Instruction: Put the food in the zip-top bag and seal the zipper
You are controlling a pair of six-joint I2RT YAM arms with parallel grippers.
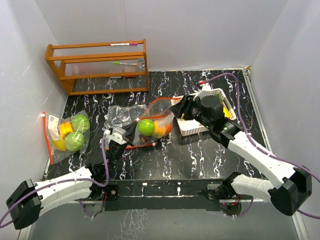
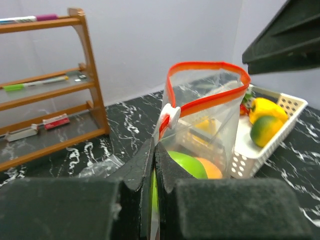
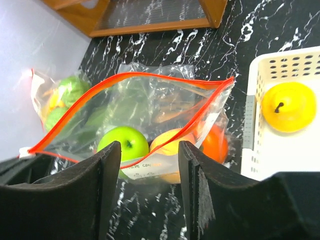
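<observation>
A clear zip bag with an orange zipper holds a green apple, an orange fruit and other food. My left gripper is shut on the bag's zipper end, lifting it so the mouth gapes. My right gripper hovers over the bag's right part, partly open, with its fingers apart; the top view shows it beside the basket's near-left side. A filled bag lies at the far left, and a flat empty bag lies behind the held one.
A white basket with yellow and red produce stands at the right. A wooden rack with markers stands at the back left. The front counter is fairly clear.
</observation>
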